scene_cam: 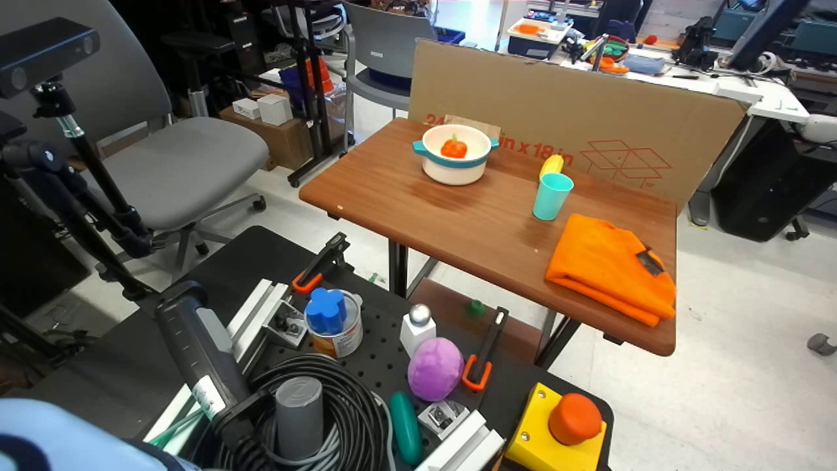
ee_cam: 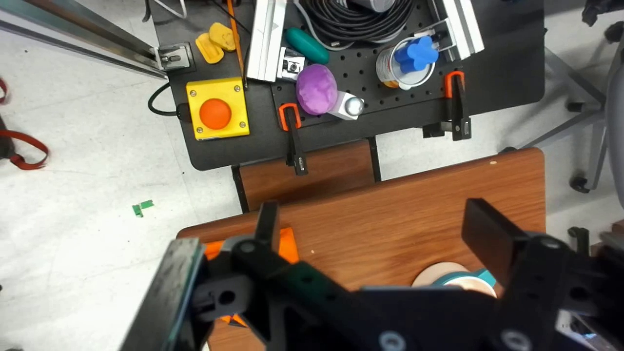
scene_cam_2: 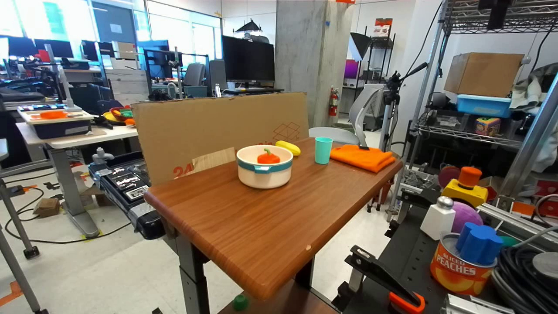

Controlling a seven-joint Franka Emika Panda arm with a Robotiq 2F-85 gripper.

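On the wooden table point(scene_cam: 471, 212) stands a cream pot point(scene_cam: 451, 173) with teal handles, an orange pepper point(scene_cam: 453, 148) inside it. A turquoise cup point(scene_cam: 553, 196) is upright, with a yellow banana point(scene_cam_2: 288, 148) lying behind it. A folded orange cloth point(scene_cam: 604, 267) covers the table's right end. In the wrist view, my gripper is open high above the scene, its fingers wide apart and nothing between them. The wrist view shows only part of the pot point(ee_cam: 439, 273) and the cloth point(ee_cam: 287, 245); my gripper's body hides the rest.
Beside the table, a black cart holds a yellow box with a red button point(ee_cam: 215, 113), a purple ball point(ee_cam: 317, 88), a peach can point(scene_cam_2: 460, 267) with a blue piece, and coiled cables. A cardboard sheet point(scene_cam: 549, 102) walls the table's far side. The table's middle is bare.
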